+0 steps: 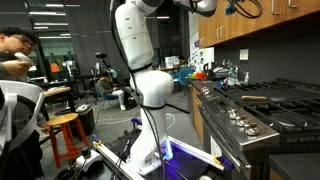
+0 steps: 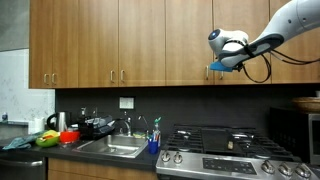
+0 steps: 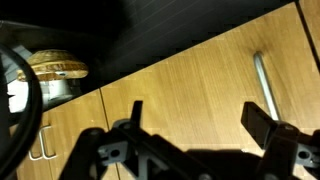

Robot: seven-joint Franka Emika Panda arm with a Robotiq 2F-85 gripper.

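Wooden upper cabinets (image 2: 150, 50) line the wall, and my gripper (image 2: 212, 67) is up at their door fronts in exterior view 2. In the wrist view the gripper faces a pale wooden door (image 3: 185, 90), its dark fingers (image 3: 262, 124) spread wide with nothing between them. A slim metal handle (image 3: 266, 85) shows on that door, just beyond the right finger. Whether the fingers touch the door cannot be made out. The gripper itself is above the top edge of exterior view 1.
Below stand a gas stove (image 2: 235, 150) and a sink (image 2: 122, 146). More door handles (image 3: 48, 141) and a round brown object (image 3: 55, 65) appear at the wrist view's left. A person (image 1: 15, 60) is at the far left. Open floor lies beside the arm's base.
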